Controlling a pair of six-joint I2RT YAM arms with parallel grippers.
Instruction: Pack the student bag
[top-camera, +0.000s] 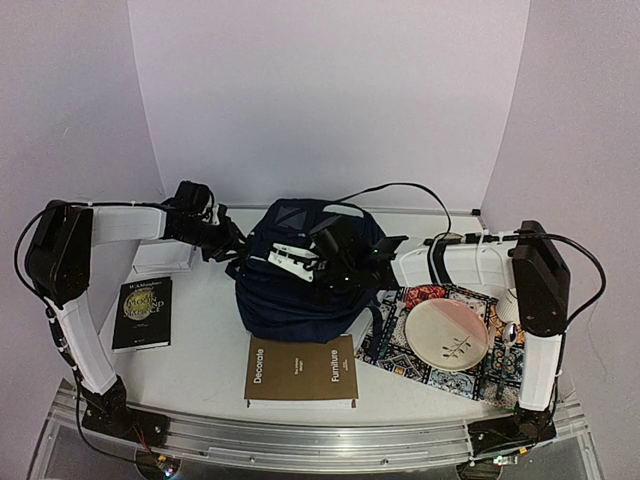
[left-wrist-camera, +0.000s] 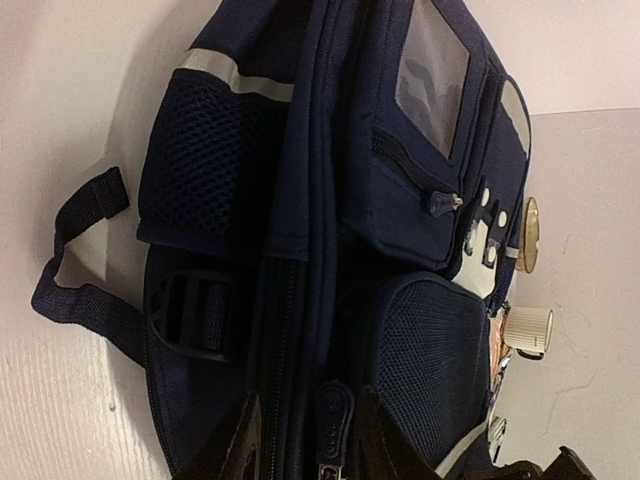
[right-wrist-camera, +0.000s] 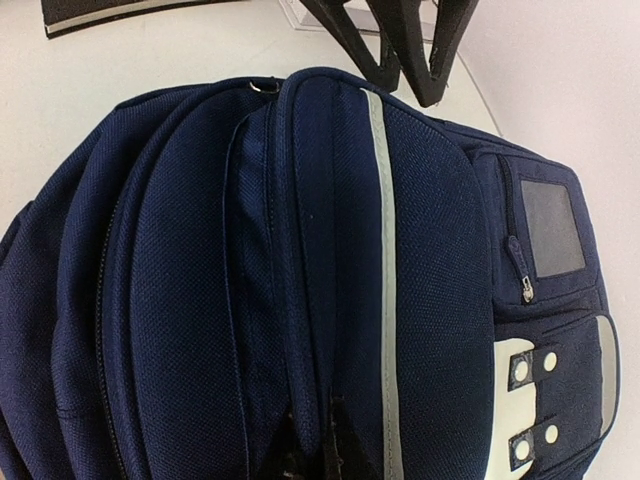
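A navy backpack (top-camera: 300, 310) lies mid-table, its flap with white strap tabs (right-wrist-camera: 512, 410) facing up. My left gripper (top-camera: 238, 245) is at the bag's left side. In the left wrist view, the left gripper's fingers (left-wrist-camera: 236, 445) stand apart on either side of a zipper pull (left-wrist-camera: 333, 420) near the zip (left-wrist-camera: 280, 370). Over the bag is my right gripper (top-camera: 322, 268); in the right wrist view it is shut on a fold of the bag's fabric (right-wrist-camera: 308, 380). The bag's inside is hidden.
A black book (top-camera: 143, 315) lies at the left, with a white item (top-camera: 163, 258) behind it. A brown book (top-camera: 300, 372) sits in front of the bag. On the right, a plate (top-camera: 447, 335) rests on a patterned mat (top-camera: 400, 365), a white cup (top-camera: 508, 306) beside it.
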